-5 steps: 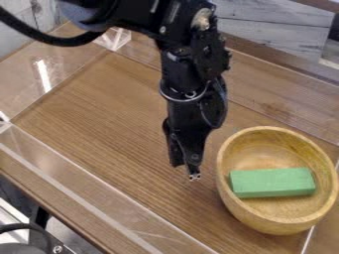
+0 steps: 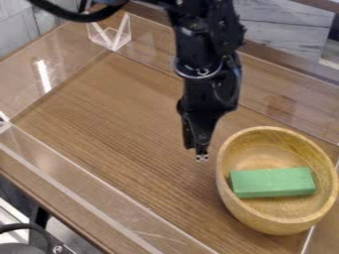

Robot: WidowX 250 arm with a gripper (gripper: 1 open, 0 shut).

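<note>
My black gripper [image 2: 200, 147] hangs over the wooden floor of the tray, just left of and above a round beige bowl [image 2: 252, 147]. It looks shut, with nothing visible between its fingers. A green block [image 2: 272, 183] lies in the bowl.
The wooden tray floor [image 2: 106, 139] is clear to the left and behind the bowl. Its raised edges run along the back and the left, with clear plastic brackets [image 2: 111, 30] at the back left.
My gripper has moved up in the view, away from the front, over the last second. The bowl and green block are where they were.
</note>
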